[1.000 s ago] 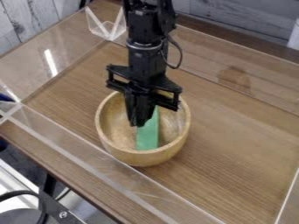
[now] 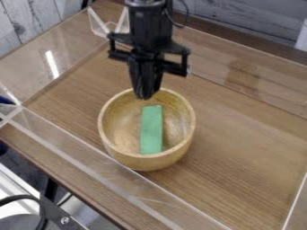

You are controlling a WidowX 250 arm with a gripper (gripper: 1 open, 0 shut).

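Note:
A round tan wooden bowl (image 2: 120, 126) sits on the wooden table, a green rectangular block (image 2: 151, 130) lying inside it. Above the bowl's back rim hangs my black gripper (image 2: 146, 90), its narrow tip pointing down, with nothing visible in it. The arm rises from it toward the top of the view.
The wooden table top (image 2: 240, 153) is clear to the right and left of the bowl. Black cables lie at the lower left, and a small white object (image 2: 100, 16) is partly visible at the back right.
My gripper has risen up and back from low inside the bowl to above its back rim. The green block remains in the bowl.

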